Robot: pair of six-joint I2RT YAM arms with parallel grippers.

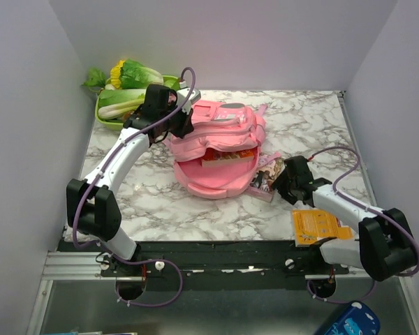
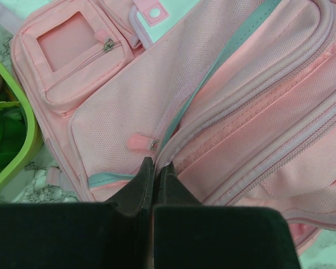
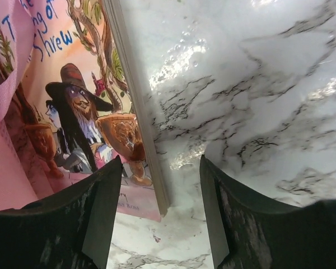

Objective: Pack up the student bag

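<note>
The pink student bag lies at the middle of the marble table, its front pocket gaping toward me with an orange book inside. In the left wrist view my left gripper is shut on the edge of the bag along a zipper seam. A picture book lies flat at the bag's right side, partly covered by a pink strap. My right gripper stands open low over the table, one finger over the book and the other past its edge. An orange-yellow book lies at the front right.
A green basket of vegetables stands at the back left, close to the bag. Marble surface is clear at the right rear and left front. A blue item shows below the table at the bottom right.
</note>
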